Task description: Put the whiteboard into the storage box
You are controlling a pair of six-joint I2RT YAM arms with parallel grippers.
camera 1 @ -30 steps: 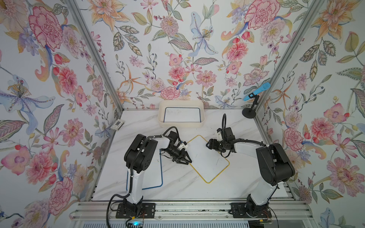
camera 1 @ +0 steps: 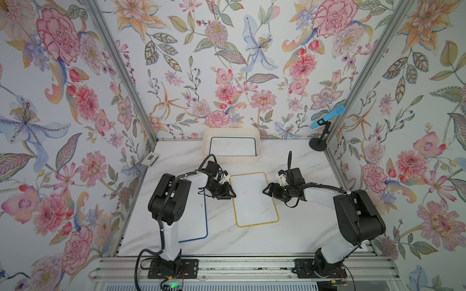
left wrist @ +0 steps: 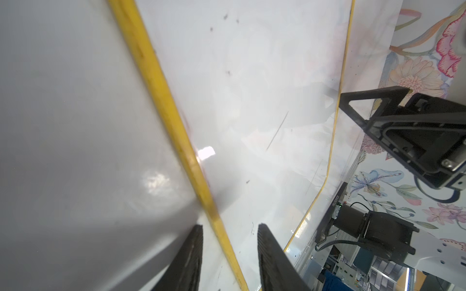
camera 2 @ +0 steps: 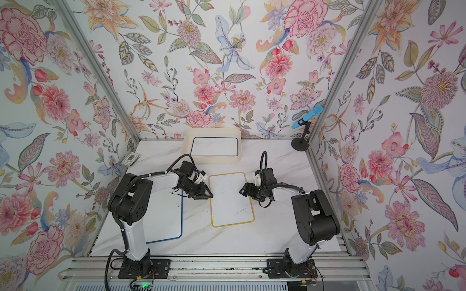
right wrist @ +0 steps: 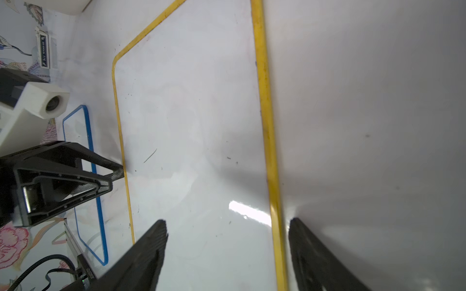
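A yellow-edged whiteboard lies flat in the middle of the table, between my grippers. My left gripper is low at its left edge, fingers apart with nothing held between them. My right gripper is at the right edge, fingers likewise apart over the board and its yellow rim. The cream storage box stands at the back, holding a dark-edged board.
A blue-edged board lies at the left under my left arm. A blue microphone on a black stand is at the back right. The front right of the table is clear.
The yellow-edged board has turned clockwise to lie nearly square to the table. My left gripper has moved back and left; my right gripper has come slightly toward the front.
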